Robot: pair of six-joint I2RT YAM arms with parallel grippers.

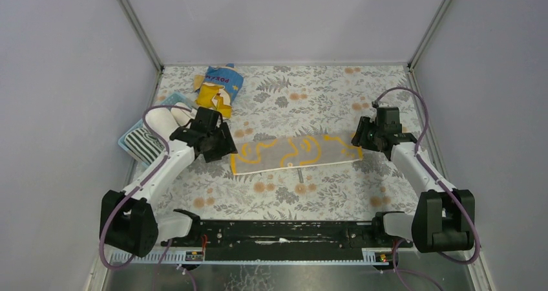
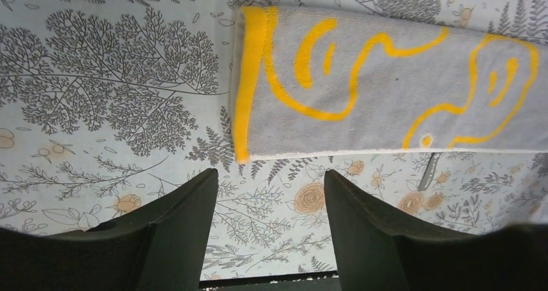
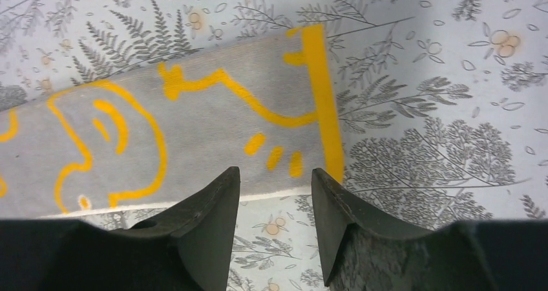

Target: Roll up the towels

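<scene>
A grey towel (image 1: 284,154) with yellow squiggles lies folded into a long flat strip across the middle of the table, its near edge white. In the left wrist view, the yellow left end of the towel (image 2: 388,90) lies beyond my open left gripper, which has nothing between its fingers. Its right end shows in the right wrist view, where the towel's yellow band (image 3: 323,103) reaches down close to my right gripper. That gripper is open as well and holds nothing. Both grippers are above the strip's two ends.
At the left, a blue basket (image 1: 124,140) holds rolled white and striped towels (image 1: 143,145). A blue and yellow bag (image 1: 223,84) stands behind it. The patterned table (image 1: 310,204) is clear in front of and behind the strip.
</scene>
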